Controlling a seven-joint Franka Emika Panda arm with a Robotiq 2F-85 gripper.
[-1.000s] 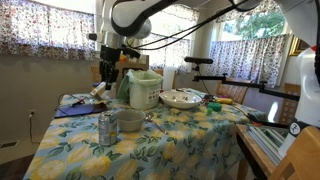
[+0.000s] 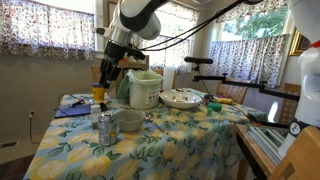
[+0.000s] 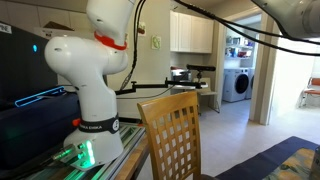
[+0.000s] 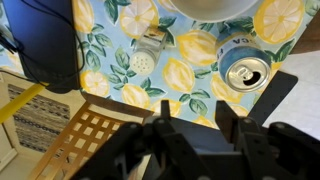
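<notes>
A clear shaker with a perforated lid (image 4: 143, 59) stands on the lemon-print tablecloth, to the left of the grey bowl (image 2: 130, 120). To its right in the wrist view is an open drink can (image 4: 243, 65), also upright. My gripper (image 2: 104, 82) hangs above the far left part of the table in exterior view 1, clear of the shaker. In the wrist view its dark fingers (image 4: 162, 121) stand apart at the bottom. Between them it is too dark to see whether anything is held. A yellow container (image 2: 98, 93) stands near the gripper.
Behind the bowl is a white bin with a pale green liner (image 2: 145, 90), with a large white dish (image 2: 181, 99) beside it. A spoon (image 2: 154, 123) lies right of the bowl. A dark mat with a cable (image 4: 48, 40) covers the left side. Wooden chairs (image 3: 173, 130) surround the table.
A pale object was tilted beneath my gripper a second ago. The shaker now stands upright on the cloth, and the yellow container shows more clearly. The gripper has shifted slightly.
</notes>
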